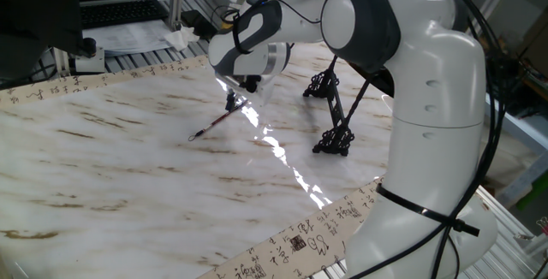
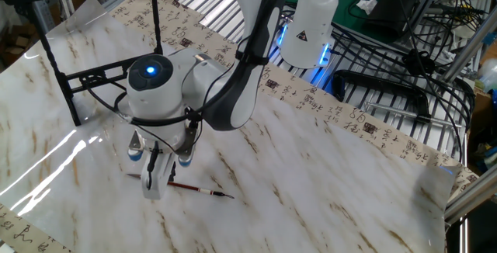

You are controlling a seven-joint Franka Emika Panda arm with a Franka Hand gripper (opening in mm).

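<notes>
A thin brush [image 2: 203, 191] with a reddish-brown handle lies on the marbled table [image 2: 303, 191]. In exterior view 1, the brush [image 1: 216, 127] slants from the lower left up towards my gripper [image 1: 231, 102]. My gripper [image 2: 158, 177] crosses over the brush in exterior view 2, hiding part of its length, with the pointed tip showing on the left and handle on the right. Whether the fingers touch it cannot be made out. My gripper is seen too small and too much from above to tell whether it is open or shut.
A black rack [image 1: 336, 112] with ornate feet stands on the table near the arm; its bars [image 2: 97, 74] show behind the gripper in exterior view 2. A keyboard [image 1: 124, 12] and papers lie beyond the far edge. Much of the tabletop is bare.
</notes>
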